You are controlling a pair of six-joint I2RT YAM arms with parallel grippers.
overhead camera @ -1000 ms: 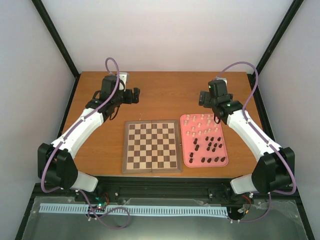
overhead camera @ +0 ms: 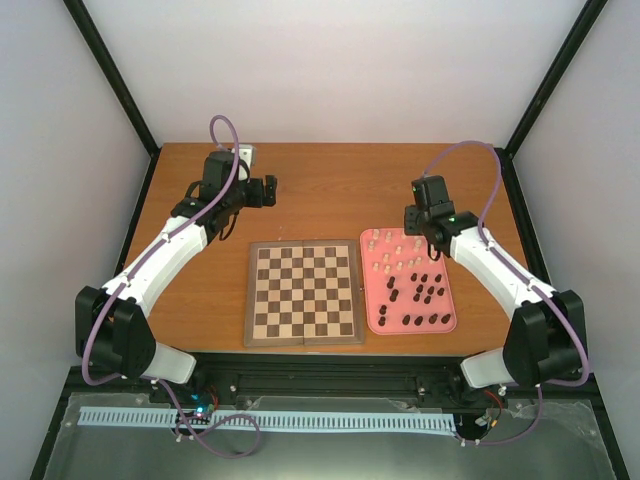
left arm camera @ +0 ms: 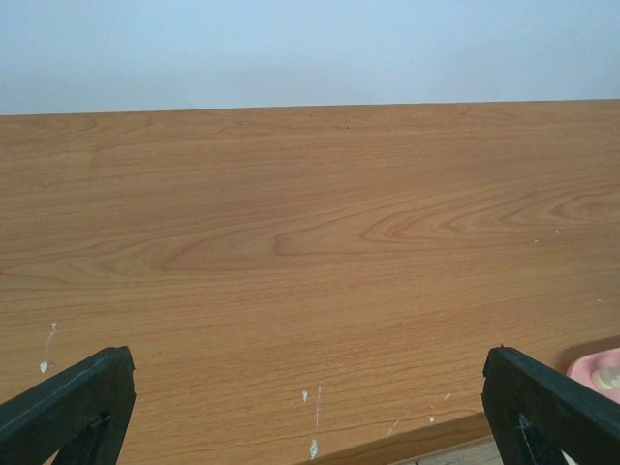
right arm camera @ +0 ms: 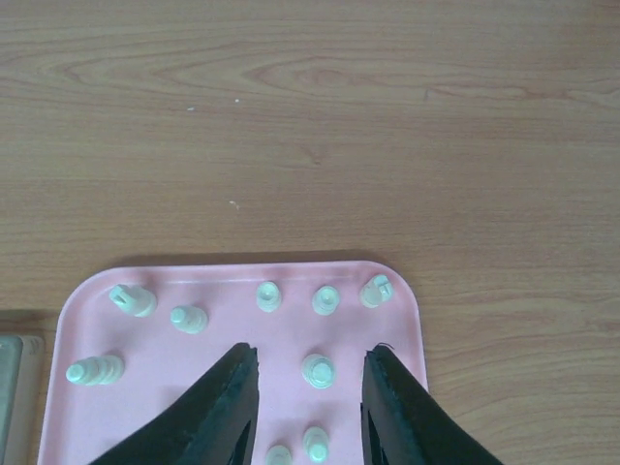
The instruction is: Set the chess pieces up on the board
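Note:
The chessboard [overhead camera: 304, 293] lies flat at the table's middle front, with no pieces on it. Beside it on the right is a pink tray [overhead camera: 408, 312] with light pieces [overhead camera: 387, 268] in its far half and dark pieces [overhead camera: 419, 320] in its near half. Over the tray's far edge, my right gripper stands part open, pointing down. Between and beyond its fingers a light piece [right arm camera: 318, 371] shows on the tray, not gripped. My left gripper hangs wide open over the bare table at the back left, with nothing between its fingers.
The wooden table [overhead camera: 330, 190] is bare behind the board and tray. Light pieces stand close together in the tray, among them one at its far right corner [right arm camera: 376, 291]. The tray's left edge is close to the board's frame [overhead camera: 357, 290].
My right gripper has come nearer, from behind the tray to over its far edge, and its fingers have narrowed. My left arm, the board and the tray look unmoved.

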